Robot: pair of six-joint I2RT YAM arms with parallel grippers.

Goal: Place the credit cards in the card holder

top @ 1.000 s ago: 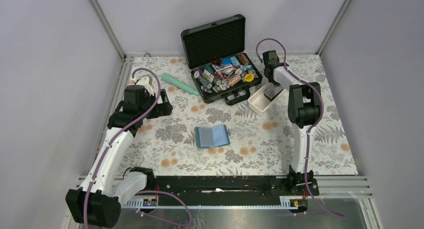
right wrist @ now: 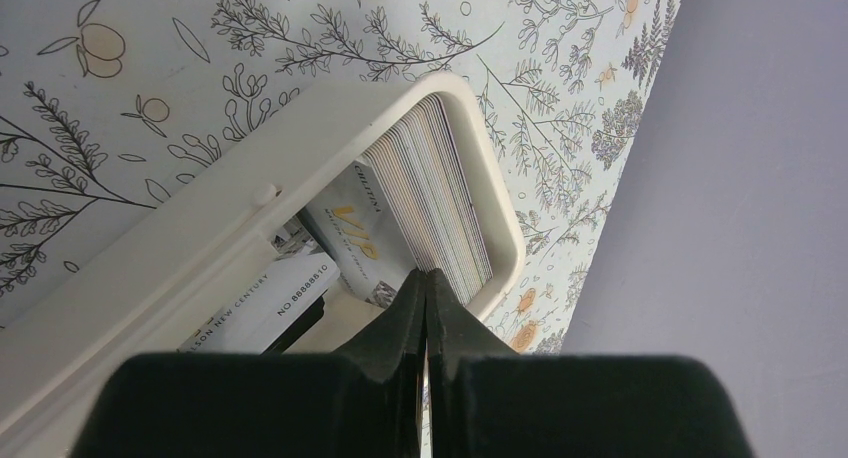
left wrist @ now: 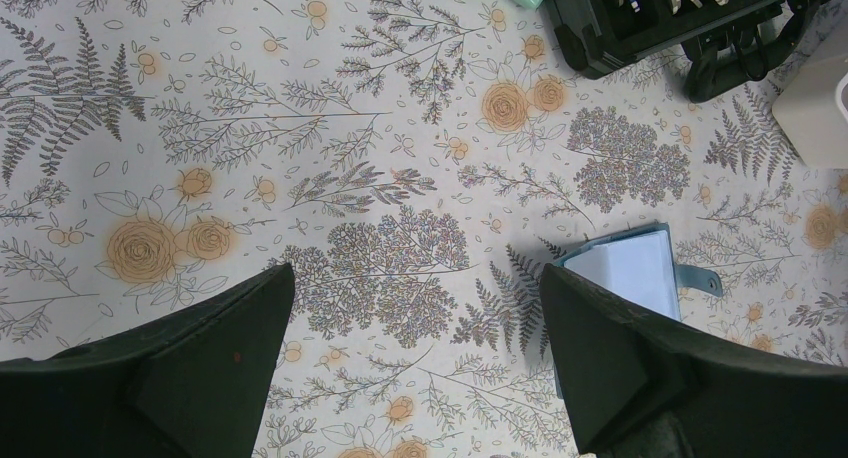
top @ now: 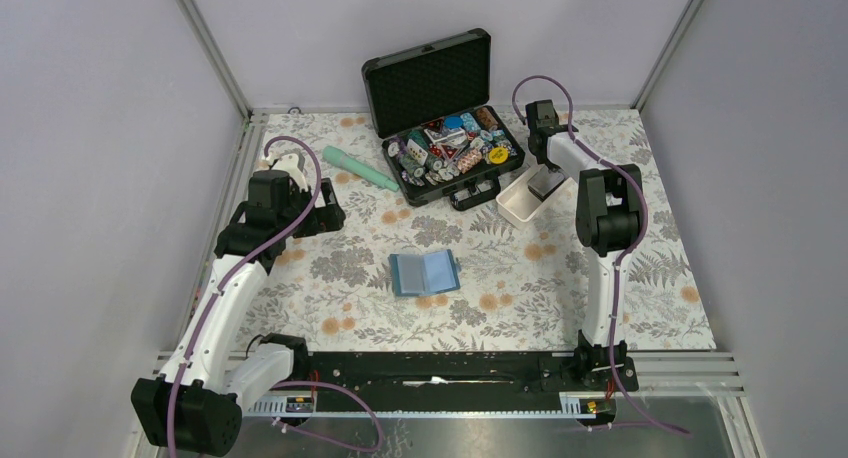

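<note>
In the right wrist view a stack of cards (right wrist: pixel 432 193) stands on edge at the end of the white box (right wrist: pixel 490 168). A grey VIP card (right wrist: pixel 358 223) leans beside the stack, and a white card (right wrist: pixel 262 303) lies nearer. My right gripper is shut at the stack's lower edge, its fingertips together with no card between them. The blue card holder (top: pixel 425 273) lies spread on the table, its clear pockets facing up. My left gripper is open and empty over the table, left of the holder.
An open black case (top: pixel 455 148) full of small packs and chips sits left of the white box, its handle close to the box. A green tube (top: pixel 360 168) lies at the back left. Clear table surrounds the holder.
The left arm has stayed still.
</note>
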